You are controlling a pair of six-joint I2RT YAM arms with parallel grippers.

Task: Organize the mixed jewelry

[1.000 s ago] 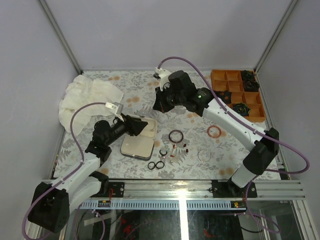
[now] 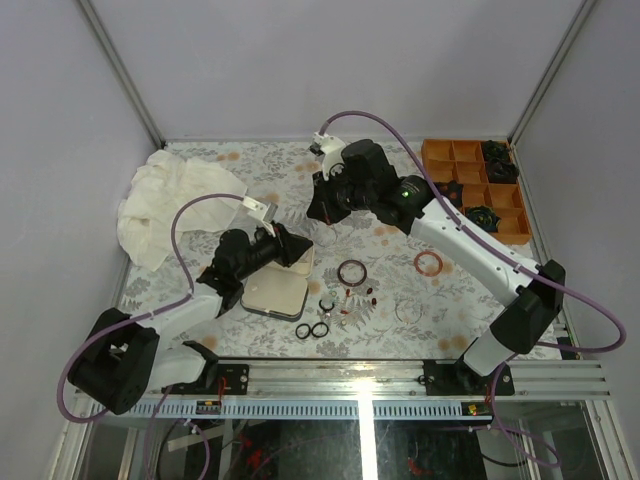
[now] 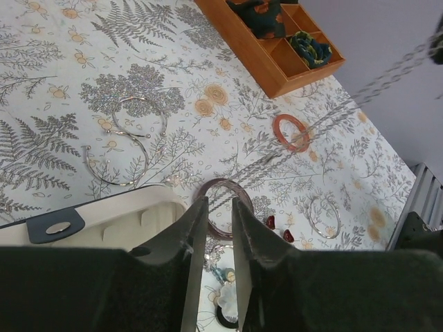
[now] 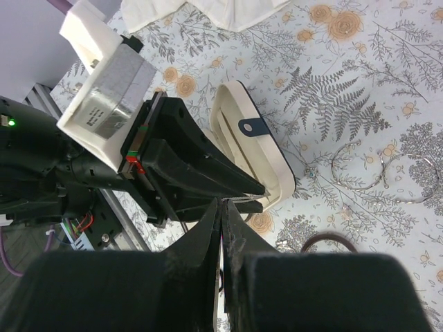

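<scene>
A thin silver chain (image 3: 301,142) stretches from my right gripper (image 2: 327,221) toward my left gripper (image 2: 308,246). At one end the right gripper is shut on it. The left gripper stands part open, a narrow gap between its fingertips, with the chain's other end at that gap. Below the left gripper lies an opened cream jewelry case (image 2: 275,292); the gripper hides part of it. A dark red bangle (image 2: 352,273), an orange-red bangle (image 2: 428,264) and a thin silver bangle (image 2: 408,311) lie on the patterned cloth.
Two black rings (image 2: 312,330) and small red earrings (image 3: 287,236) lie near the case. Silver cuffs (image 4: 412,178) rest behind it. At the back right stands an orange compartment box (image 2: 467,152) holding dark fabric pieces. White cloth (image 2: 175,205) is heaped at the left.
My left gripper has moved right over the case, closer to the right gripper. The right arm has hardly moved, and the jewelry on the table looks unchanged.
</scene>
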